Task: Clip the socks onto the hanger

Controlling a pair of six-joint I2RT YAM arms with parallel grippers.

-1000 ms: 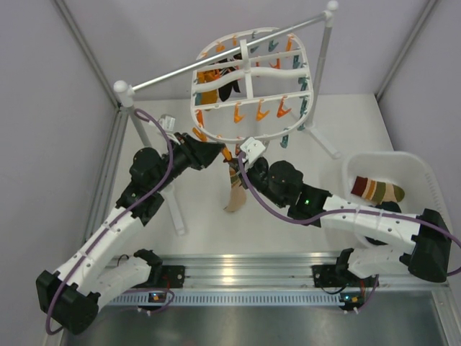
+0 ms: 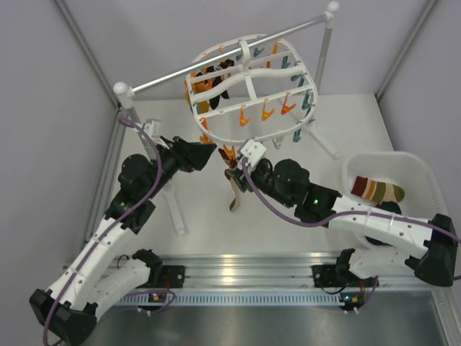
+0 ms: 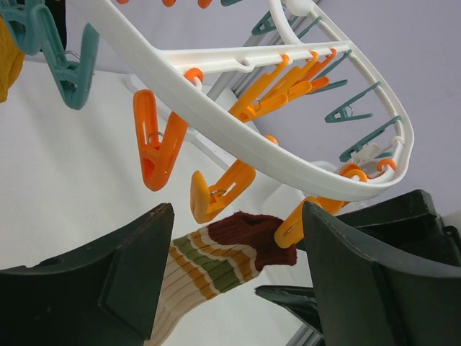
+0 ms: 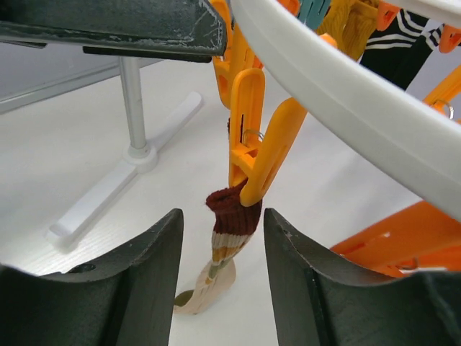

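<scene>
A striped sock with a dark red cuff (image 4: 234, 220) hangs by that cuff from an orange clip (image 4: 256, 148) on the white hanger (image 2: 252, 139). Its green, yellow and brown stripes (image 3: 212, 265) show in the left wrist view. My right gripper is open, its fingertips either side of the cuff and apart from it. On the left of the clip, my left gripper (image 2: 205, 153) stands open near the hanger's rim, holding nothing. A matching striped sock (image 2: 378, 190) lies in the white bin (image 2: 351, 167).
Mustard (image 2: 200, 97) and black socks (image 2: 220, 79) hang at the hanger's left side. Several free orange clips (image 2: 267, 113) and teal clips line the hanger. A dark sock also lies in the bin. White stand legs (image 2: 173, 209) rest on the table.
My right gripper has opened and let go of the clip. The hanger has swung and turned a little, and the sock sways with it. The left gripper moved slightly left.
</scene>
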